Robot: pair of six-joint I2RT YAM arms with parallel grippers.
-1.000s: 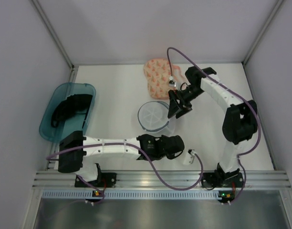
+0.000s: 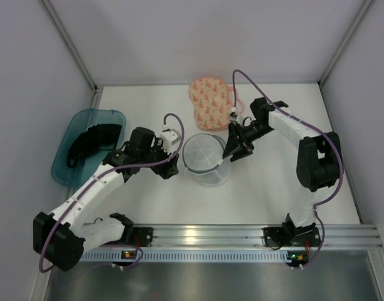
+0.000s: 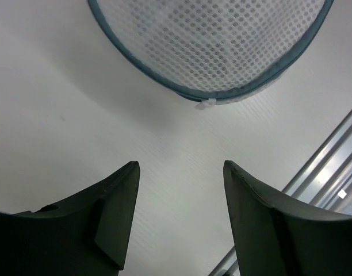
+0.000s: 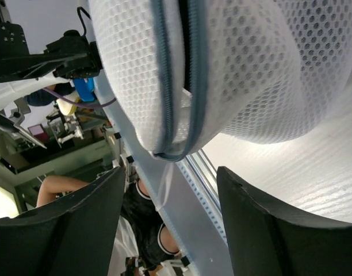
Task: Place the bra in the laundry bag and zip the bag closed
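Note:
A white mesh laundry bag (image 2: 204, 157) with a grey-blue zip edge lies on the table; the left wrist view shows its rounded rim (image 3: 216, 69) ahead of my open, empty left gripper (image 2: 169, 162). My right gripper (image 2: 237, 150) is at the bag's right side; in the right wrist view the zip edge (image 4: 194, 109) and mesh lie just beyond its parted fingers, with nothing visibly held. A dark garment (image 2: 95, 141), perhaps the bra, lies in a teal bin (image 2: 69, 169) at the left.
A peach patterned cloth (image 2: 211, 100) lies at the back centre. Bare table surrounds the bag at the front and right. Metal rails (image 2: 192, 232) line the front edge.
My left arm has swung from the front centre back to the left of the bag. My right gripper has shifted slightly right and down in the top view.

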